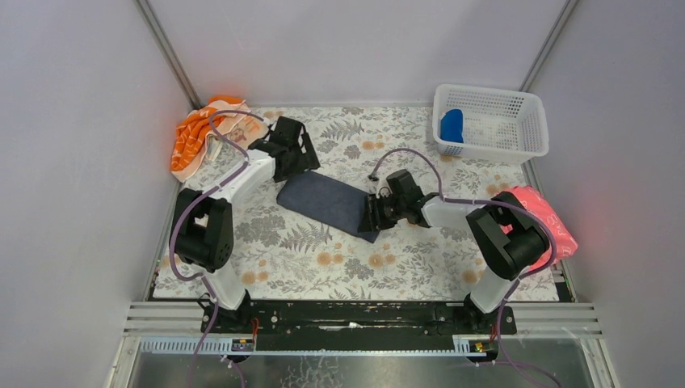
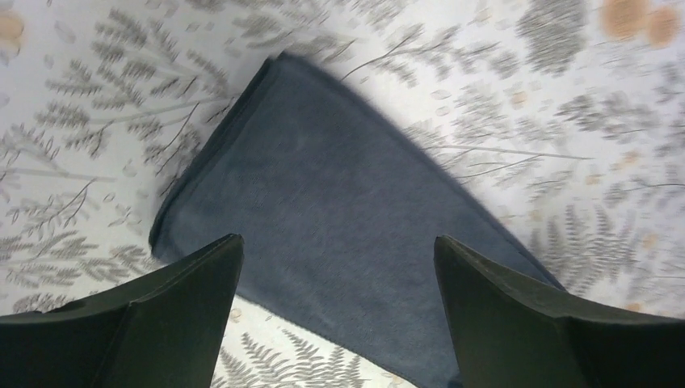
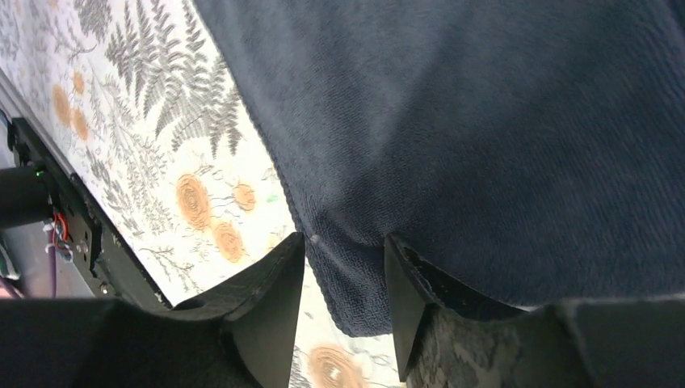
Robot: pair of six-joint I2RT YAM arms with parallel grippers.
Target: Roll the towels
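Observation:
A dark grey towel [image 1: 319,200], folded into a long strip, lies slanted on the table, from upper left down to the right. My left gripper [image 1: 304,158] hovers at its upper-left end; in the left wrist view that end [image 2: 266,194] lies between and beyond the fingertips, which stand apart. My right gripper [image 1: 367,212] is down at the lower-right end. In the right wrist view its open fingers [image 3: 266,307] rest at the creased corner of the cloth [image 3: 355,291].
An orange striped towel [image 1: 194,137] lies at the back left. A white basket [image 1: 509,121] with a blue item [image 1: 451,125] stands at the back right, a pink bundle [image 1: 549,226] on the right. The front of the table is clear.

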